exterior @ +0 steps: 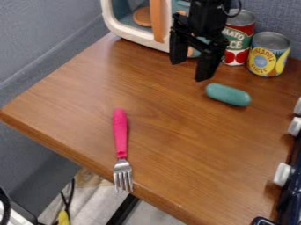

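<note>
My black gripper [189,61] hangs at the top centre, open, its two fingers apart above the back of the wooden table [118,119], with nothing visible between them. It is just up and left of a teal cylindrical object [228,95] lying on the table. A pink-handled fork [120,141] lies at the left front, tines toward the front edge.
Behind stand a tomato can [233,48], a yellow can [268,59] and a white toy appliance [123,22]. A dark object with white knobs [289,176] lines the right edge. The middle of the table is clear.
</note>
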